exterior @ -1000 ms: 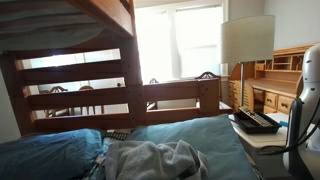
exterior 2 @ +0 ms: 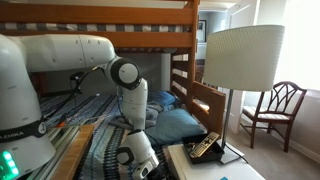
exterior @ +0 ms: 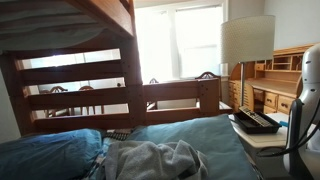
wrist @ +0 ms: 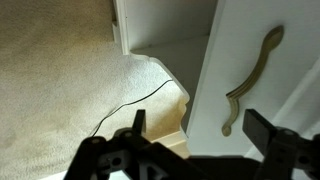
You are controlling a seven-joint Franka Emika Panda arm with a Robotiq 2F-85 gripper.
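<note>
In the wrist view my gripper is open, with its dark fingertips apart and nothing held between them. A curved brass handle [wrist: 262, 70] sits on a white furniture front [wrist: 222, 75], to the right of the gap between my fingers. I cannot tell whether a finger touches that front. In exterior view 2 the end of my arm [exterior 2: 138, 150] hangs low beside the white nightstand [exterior 2: 200, 170]; the fingertips are hard to make out there. Only a white piece of the arm [exterior: 311, 90] shows at the right edge of exterior view 1.
On the nightstand stand a lamp [exterior 2: 242, 58] and a black tray [exterior 2: 203, 147] with things in it. A bed with a blue cover [exterior: 195, 132] and grey blanket [exterior: 155, 160] lies alongside. Beige carpet [wrist: 60, 80] with a thin dark cable [wrist: 130, 103] spreads below.
At the right edge of exterior view 1 the arm and its cable have shifted slightly. The bed, lamp and tray look the same.
</note>
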